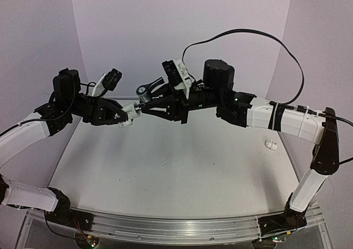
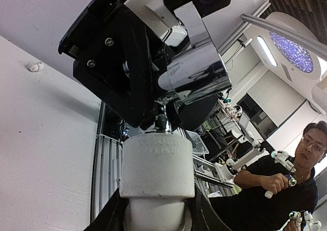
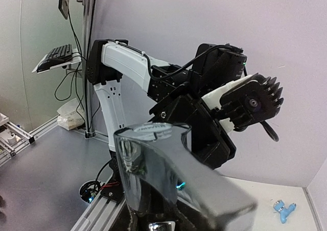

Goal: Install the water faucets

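A white pipe fitting [image 2: 157, 164] is clasped between the fingers of my left gripper, its open end toward the other arm. In the top view, the left gripper [image 1: 124, 115] meets my right gripper [image 1: 148, 107] above the table. The right one is shut on a chrome faucet [image 2: 199, 70], whose handle [image 1: 143, 90] sticks up in the top view. The faucet's threaded end [image 2: 162, 121] reaches the fitting's mouth; how deep it sits is hidden. The faucet body [image 3: 153, 149] fills the lower middle of the right wrist view.
Another white fitting [image 1: 271, 144] lies on the table's right side. A blue fitting [image 3: 284, 210] rests on the white table in the right wrist view. Most of the tabletop [image 1: 176, 177] is bare. A person [image 2: 299, 164] is in the background.
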